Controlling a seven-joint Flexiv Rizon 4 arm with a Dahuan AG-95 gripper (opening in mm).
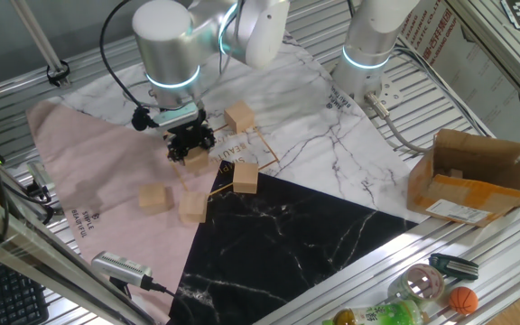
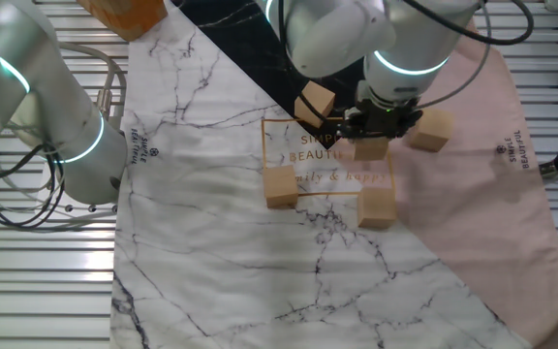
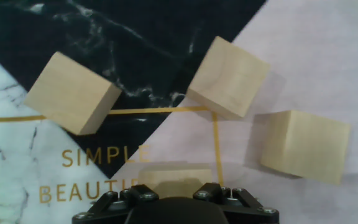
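Several plain wooden cubes lie around a gold-framed print on the cloth. My gripper is shut on one wooden cube, which shows just below its black fingers. In the wrist view this cube sits at the bottom edge, partly covered by the fingers. Its height over the cloth is hard to judge. Apart from it rest other cubes: two at the back, one on the black marble edge, and two on the pink side, a nearer cube and a left cube.
An open cardboard box stands at the right edge. Near the front right are a green bottle, a tape roll and an orange ball. Bare black marble cloth lies in front of the cubes.
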